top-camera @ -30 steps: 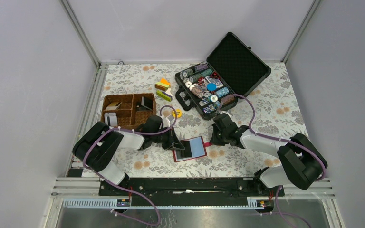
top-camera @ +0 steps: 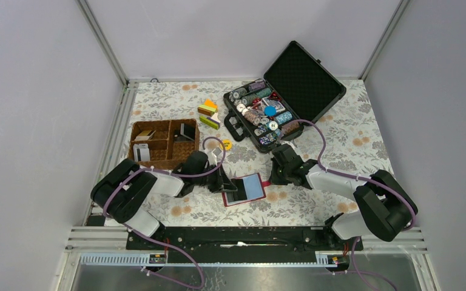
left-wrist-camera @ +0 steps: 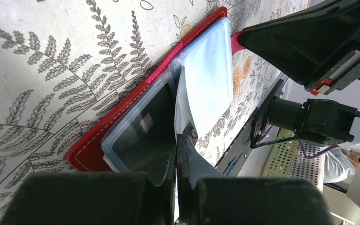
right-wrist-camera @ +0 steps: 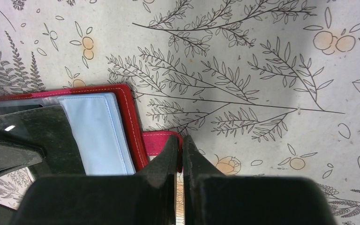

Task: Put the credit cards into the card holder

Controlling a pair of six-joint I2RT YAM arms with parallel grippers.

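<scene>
The red-edged card holder [top-camera: 255, 187] lies open on the cloth, with a light blue panel [right-wrist-camera: 98, 131] and a dark panel under clear plastic [left-wrist-camera: 143, 129]. My left gripper is shut on a thin card [left-wrist-camera: 183, 105], which stands nearly edge-on over the holder. From the right wrist view that card [right-wrist-camera: 61, 136] looks dark, tilted above the holder beside the blue panel. Whether its edge is inside a pocket I cannot tell. My right gripper is shut on the pink strap [right-wrist-camera: 157, 141] at the holder's right side.
A wicker organizer [top-camera: 165, 141] with cards in its compartments stands at the left. Behind lies an open black case [top-camera: 306, 82] of poker chips, with small yellow boxes [top-camera: 209, 115] beside it. Cloth to the right of the holder is clear.
The right arm looks still, and its grip on the strap is the same.
</scene>
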